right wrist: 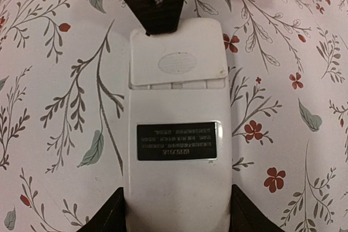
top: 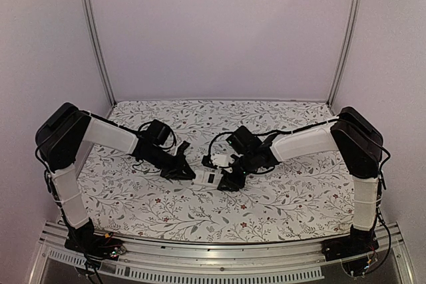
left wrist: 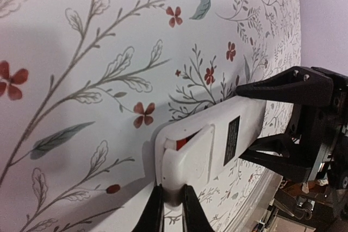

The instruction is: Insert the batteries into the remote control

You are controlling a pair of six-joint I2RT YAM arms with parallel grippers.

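Observation:
The white remote [top: 208, 177] lies back up at the centre of the table, a dark label on it. My right gripper is shut on its body from both sides. The battery cover sits over the far end, slightly raised, with a narrow slot of the compartment showing below it and a red bit at its edge in the left wrist view. The fingertips of my left gripper are at the cover's outer end; whether they grip it is hard to tell.
The floral-patterned table [top: 146, 211] is clear around the two arms, bordered by pale walls and a metal rail [top: 213, 251] at the front edge.

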